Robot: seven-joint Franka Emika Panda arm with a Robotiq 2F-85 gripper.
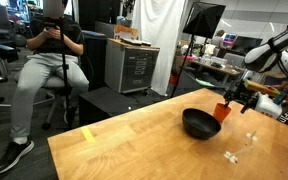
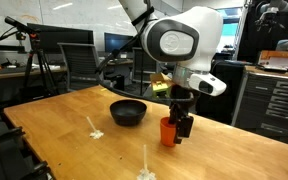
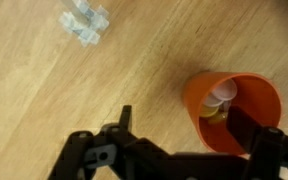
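An orange cup (image 3: 242, 85) stands upright on the wooden table, with pale pink, whitish and yellowish pieces inside it. My gripper is open right beside the cup; in the wrist view one finger overlaps the cup's opening and the other is over bare table. Whether that finger reaches inside the cup or only hovers above, I cannot tell. In exterior view 2 the arm hides part of the cup (image 2: 168, 132). A black bowl (image 1: 201, 124) sits close to the cup; its inside is dark and its contents do not show.
Clear-looking taped pieces (image 2: 94, 128) lie on the table, with another strip (image 2: 145, 163) near the front edge. A yellow strip of tape is at the table's left end in exterior view 1. Much of the wooden surface is bare. A seated person (image 1: 59, 60) is beyond the table.
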